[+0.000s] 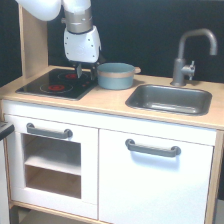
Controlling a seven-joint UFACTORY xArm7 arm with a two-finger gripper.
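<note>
A blue-grey pot (116, 78) stands upright, or nearly so, on the wooden counter between the stove and the sink. My white gripper (86, 70) points down at the pot's left side, over the back of the black cooktop (57, 85). Its dark fingers are close to the pot's left handle. At this size I cannot tell whether they touch or grip that handle.
Right of the pot is the sink (170, 98), with a grey faucet (183, 62) behind it. A wooden post (34, 38) rises at the left. The front counter strip is clear.
</note>
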